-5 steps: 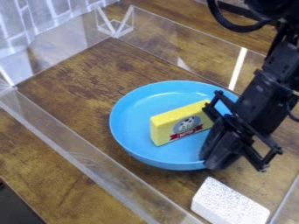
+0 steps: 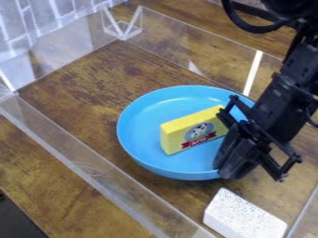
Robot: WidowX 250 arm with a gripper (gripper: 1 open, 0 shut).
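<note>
A blue bowl rests on the wooden floor of a clear-walled enclosure. Inside it lies a yellow block with a cartoon label, toward the bowl's right side. My black gripper is low at the bowl's right edge, beside the block. Its fingertips are dark and overlap each other in view, and I see nothing clearly held between them; it appears shut.
A white rectangular block lies at the front right, below the bowl. Clear plastic walls border the wooden surface. The back left of the floor is free.
The gripper has shifted very slightly near the bowl's right edge. The bowl and yellow block look almost unchanged.
</note>
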